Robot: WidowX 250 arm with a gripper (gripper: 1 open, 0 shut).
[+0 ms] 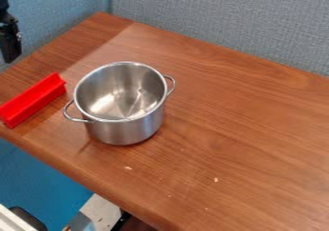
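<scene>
A steel pot [118,119] with two loop handles stands on the wooden table, left of centre. Just left of it lies a long red block [31,100] along the table's left edge. My gripper [11,46] is mostly out of frame at the upper left edge, above and behind the red block; only a dark part of it shows, too little to tell how its fingers stand.
The wooden table [244,148] is bare to the right of the pot and behind it. A grey fabric wall [218,23] runs along the back. Below the left edge is a blue surface, with some hardware at the bottom left.
</scene>
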